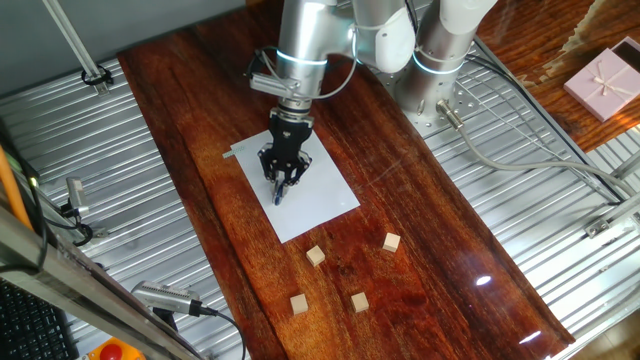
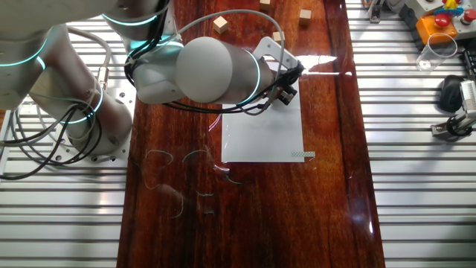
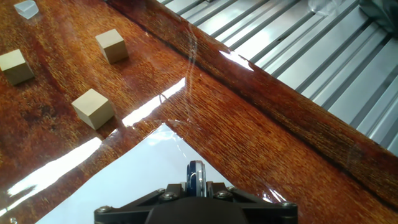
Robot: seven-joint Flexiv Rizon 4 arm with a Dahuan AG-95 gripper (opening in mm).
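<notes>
A white sheet of paper (image 1: 316, 200) lies flat on the dark red-brown wooden table. Over its left part my gripper (image 1: 281, 184) points down, shut on a slim dark blue object (image 1: 278, 194) with a silvery side. In the wrist view this blue object (image 3: 194, 177) stands upright between the fingers of my gripper. Its lower end is hidden there, and I cannot tell whether it touches the paper. The arm covers the gripper and part of the sheet (image 2: 260, 138) in exterior view 2.
Several small wooden cubes lie beyond the paper, the nearest cube (image 1: 316, 255) close to its edge and another cube (image 1: 391, 242) to the right. A translucent piece (image 3: 27, 9) shows at the wrist view's top left. A pink box (image 1: 606, 85) sits far right.
</notes>
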